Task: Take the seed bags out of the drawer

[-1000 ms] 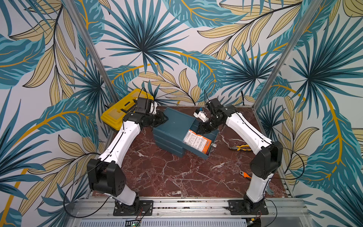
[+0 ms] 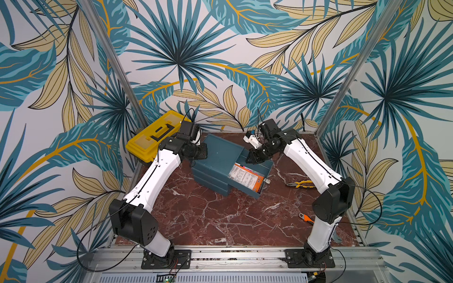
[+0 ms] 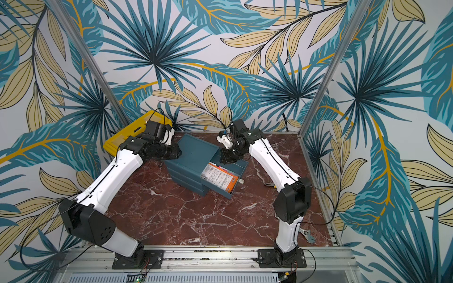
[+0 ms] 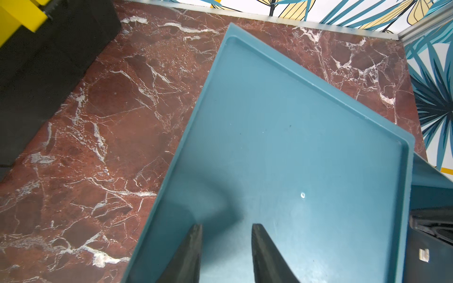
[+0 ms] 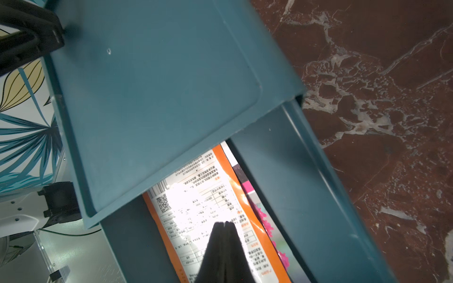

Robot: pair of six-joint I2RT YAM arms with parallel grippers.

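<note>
The open drawer (image 5: 325,174) juts from the right side of the teal cabinet (image 2: 219,153). Inside it lies a white, orange-edged seed bag (image 5: 188,212), with a strip of another bag (image 5: 267,221), pink and green, showing from beneath. The cabinet top hides their far ends. Over the bags in the right wrist view, my right gripper is shut with nothing between its fingers; the bags are outside them. My left gripper hangs over the cabinet top with its fingers apart and empty.
A yellow-lidded toolbox (image 2: 155,135) stands left of the cabinet. Pliers (image 2: 300,184) and an orange-handled tool (image 2: 306,218) lie on the right of the marble table. The table in front of the cabinet is clear.
The white and orange bag lies over the pink-flowered one, covering most of it. My right gripper has pulled back slightly from the bags; the left has shifted a little over the cabinet top.
</note>
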